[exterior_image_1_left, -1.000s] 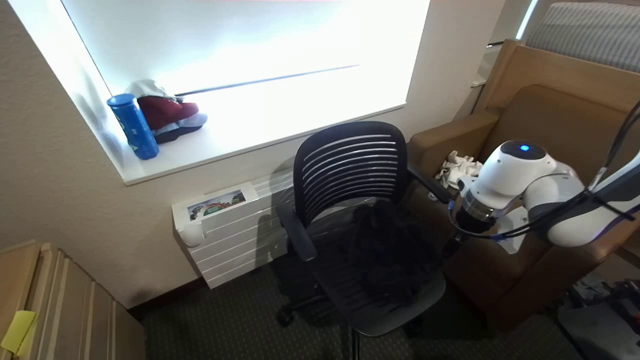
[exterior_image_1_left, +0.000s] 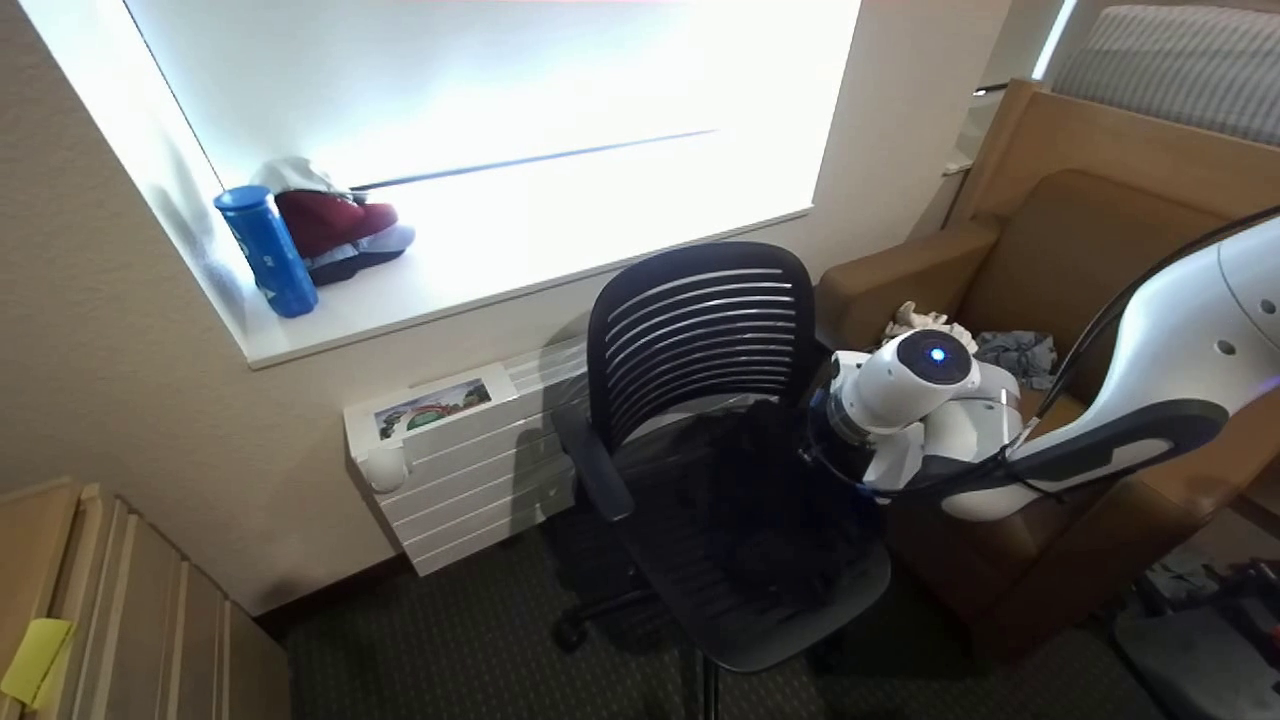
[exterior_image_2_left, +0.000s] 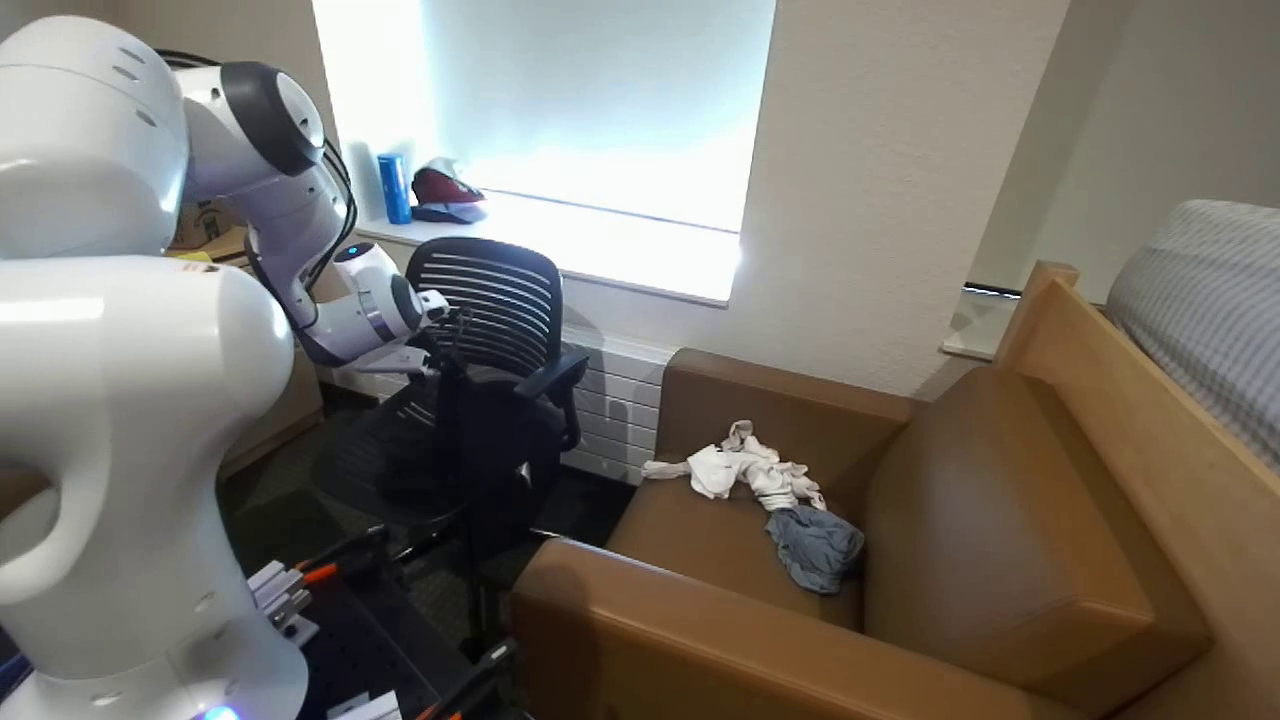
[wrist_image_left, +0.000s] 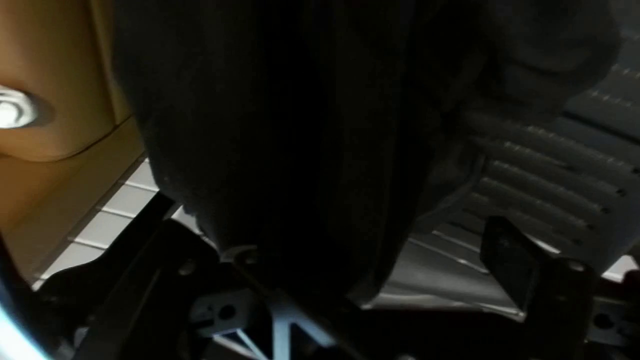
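Note:
A dark, crumpled cloth (exterior_image_1_left: 768, 510) is heaped on the seat of the black office chair (exterior_image_1_left: 702, 318). In exterior view 1 the arm's white wrist end (exterior_image_1_left: 894, 390) is over the right side of that seat, and the dark fingers are hard to make out against the cloth. Seen from the wrist, the gripper is open, its fingers spread wide to either side. The black cloth (wrist_image_left: 288, 120) fills the middle of this view and reaches down between them; whether it touches a finger I cannot tell.
White cloths (exterior_image_2_left: 750, 468) and a grey cloth (exterior_image_2_left: 816, 546) lie on the brown sofa (exterior_image_2_left: 768, 378) beside the chair. The chair's armrest (exterior_image_2_left: 552, 374) rises near the arm. A blue canister (exterior_image_1_left: 266, 252) and a stack of caps, one dark red, stand on the windowsill.
The arm has swung left in exterior view 1, from beside the chair's right edge to over its seat. The dark cloth remains on the chair.

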